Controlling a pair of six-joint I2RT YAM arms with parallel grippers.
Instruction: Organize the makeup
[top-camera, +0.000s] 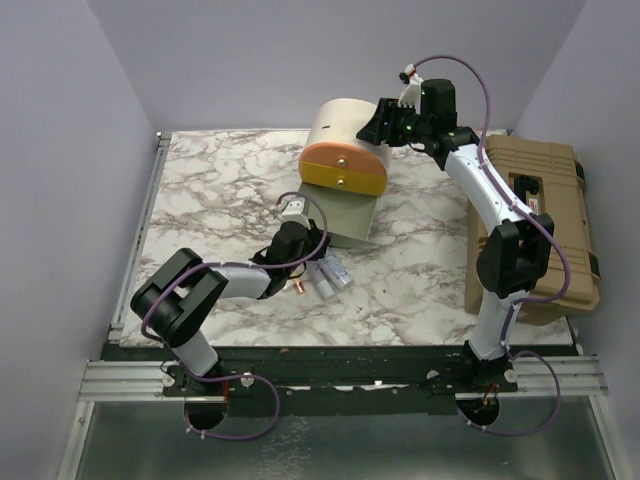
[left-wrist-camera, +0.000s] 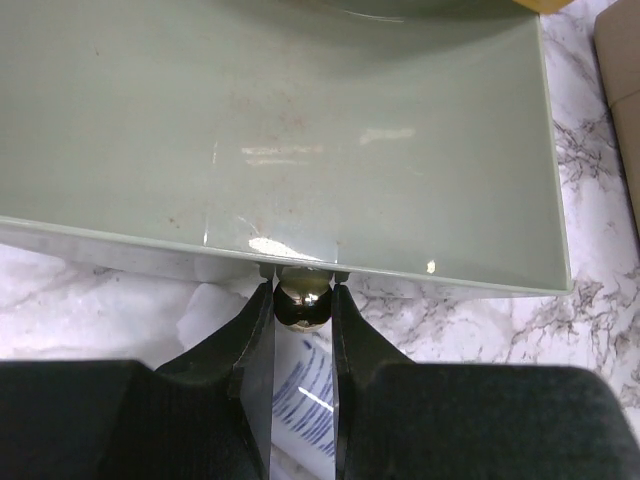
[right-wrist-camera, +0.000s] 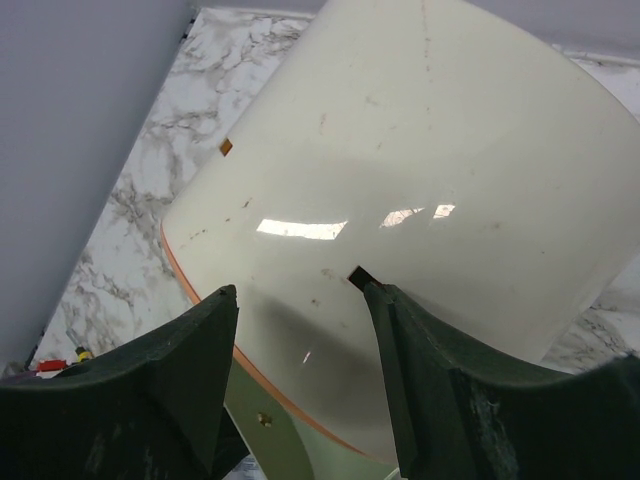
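A rounded organizer (top-camera: 335, 135) with orange and yellow drawer fronts has its bottom pale green drawer (left-wrist-camera: 280, 130) pulled well out and empty where visible. My left gripper is shut on that drawer's metal knob. My right gripper rests part open over the organizer's white top (right-wrist-camera: 420, 150), its fingertips at the surface near the front. Loose cosmetic tubes (top-camera: 335, 272) lie on the marble below the drawer, including a striped white one (left-wrist-camera: 300, 400).
A tan hard case (top-camera: 530, 300) fills the right side of the table. The marble (top-camera: 200, 170) is mostly clear at the back left and front right.
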